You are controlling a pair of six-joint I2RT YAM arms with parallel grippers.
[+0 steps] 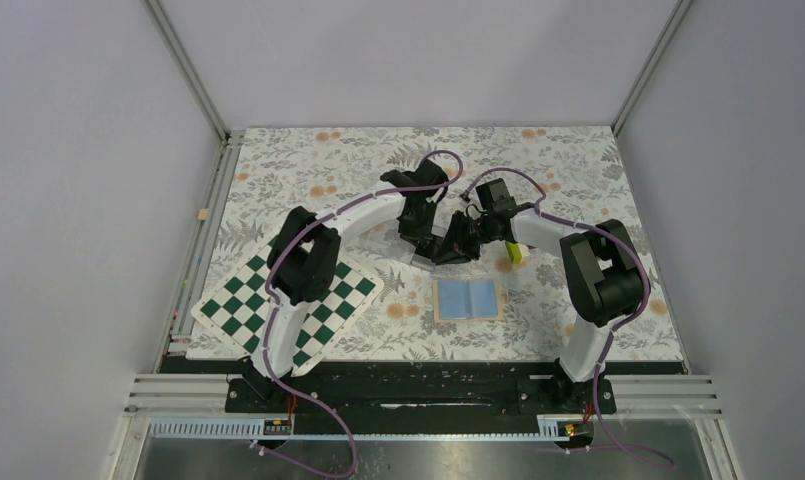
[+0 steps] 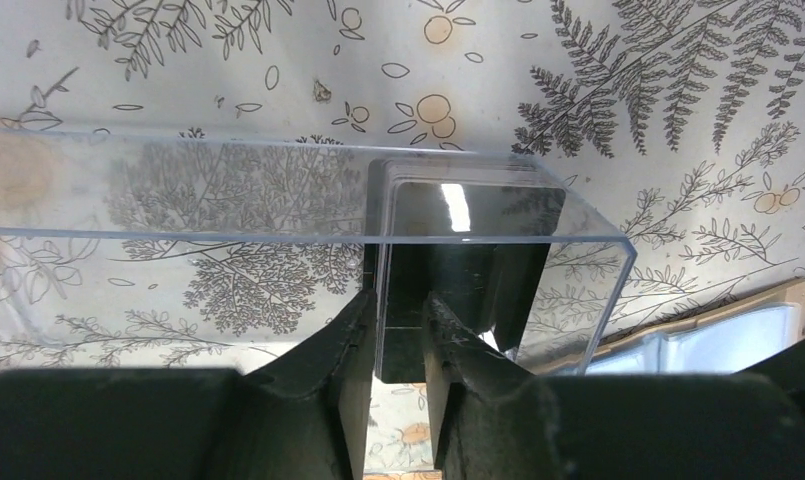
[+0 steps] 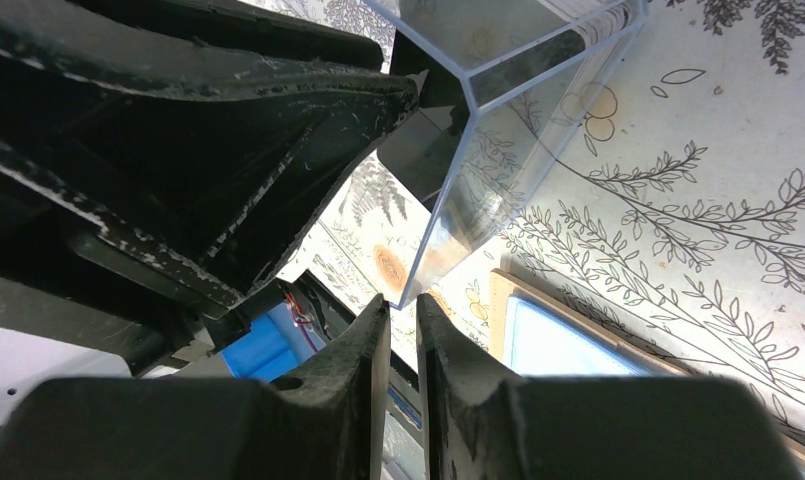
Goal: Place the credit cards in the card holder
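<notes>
A clear plastic box (image 2: 228,192) lies on the patterned cloth. Dark flat cards (image 2: 448,290) are inside its one end, seen through the clear walls. Over them, my left gripper points down, part open with a narrow gap between its fingertips; no card is clearly gripped there. My right gripper is shut on a lower corner of the box. In the top view, the left gripper (image 1: 418,238) and right gripper (image 1: 452,256) nearly meet over the box and hide much of it.
An open blue two-panel folder with a tan border (image 1: 468,299) lies in front of the grippers. The green-and-white checkered board (image 1: 335,312) is under the left arm. Something yellow-green (image 1: 515,253) shows beside the right arm. The cloth's back area is clear.
</notes>
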